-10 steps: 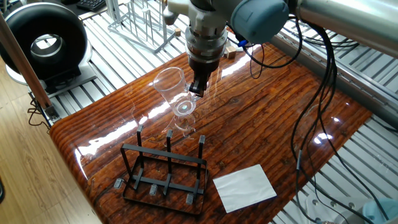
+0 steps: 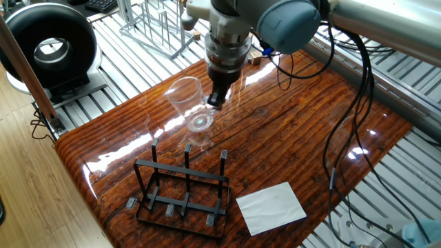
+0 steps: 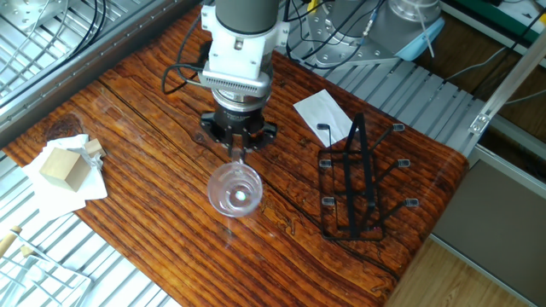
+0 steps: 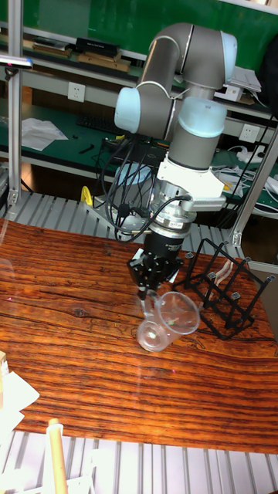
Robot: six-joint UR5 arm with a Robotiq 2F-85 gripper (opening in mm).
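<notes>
A clear cup with a handle (image 2: 186,100) is at the far part of the wooden table in exterior view 1. Exterior view 2 shows the cup (image 3: 235,189) from almost straight above, its mouth facing up. My gripper (image 2: 217,103) points down at the handle side, its fingertips shut on the handle. In exterior view 3 the cup (image 4: 177,312) hangs beside the gripper (image 4: 147,294). Its reflection sits apart beneath it, so it seems slightly off the table. A black wire rack (image 2: 182,186) with several upright prongs stands empty of cups.
Beside the rack lies a white sheet (image 2: 271,208) on the table (image 2: 296,124). A wooden block (image 3: 65,169) rests on white paper at another table edge. Black cables (image 2: 351,138) hang from the arm. Bare tabletop surrounds the cup.
Over the last second, cup and gripper have shifted together slightly down and left in exterior view 1. The rack and white sheet are unmoved.
</notes>
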